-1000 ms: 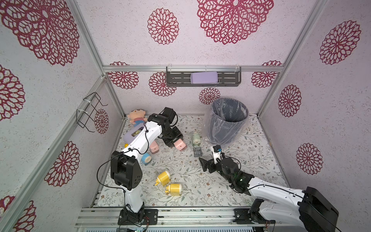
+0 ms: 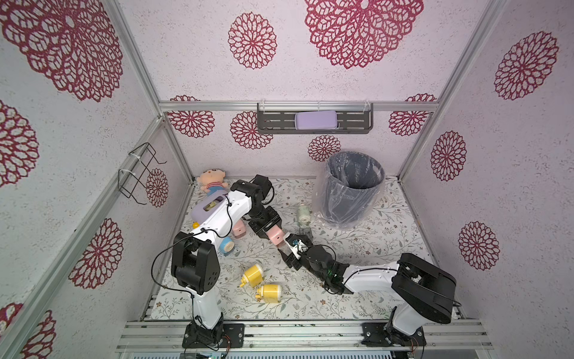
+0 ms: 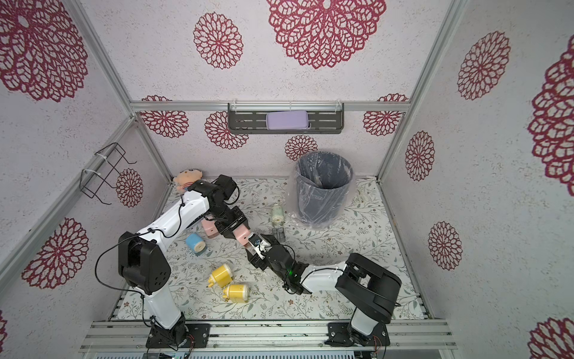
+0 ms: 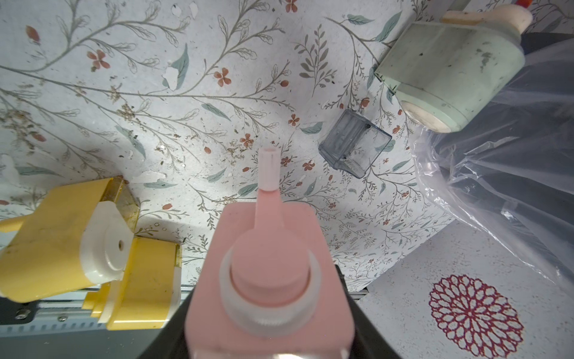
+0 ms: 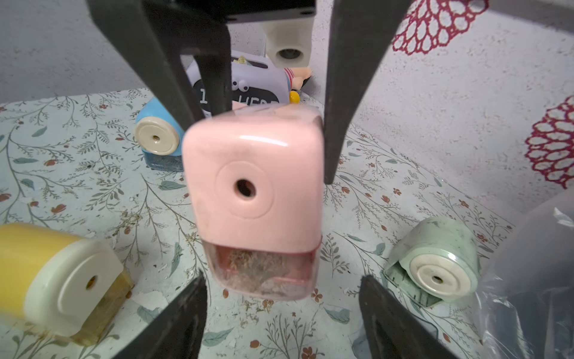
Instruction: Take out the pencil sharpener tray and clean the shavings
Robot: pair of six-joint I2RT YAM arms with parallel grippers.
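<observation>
My left gripper (image 2: 272, 228) is shut on a pink pencil sharpener (image 4: 269, 263), held above the table. Its clear tray (image 5: 263, 272), with brown shavings inside, is still seated below the pink body in the right wrist view. My right gripper stands open just in front of the sharpener, fingers spread to either side and below the tray; whether they touch it I cannot tell. On the table a green sharpener (image 4: 451, 71) lies beside the bin (image 2: 352, 185), and a loose clear grey tray (image 4: 355, 143) rests near it, apparently empty.
Two yellow sharpeners (image 2: 253, 275) lie front left. A blue sharpener (image 2: 226, 245), another pink sharpener (image 2: 239, 229) and a lilac case (image 2: 206, 206) sit at the left. Bits of shavings (image 4: 125, 113) dot the table. The front right is clear.
My right gripper has swung left from the table's middle to the pink sharpener. The left gripper has lowered slightly toward the front with the sharpener held.
</observation>
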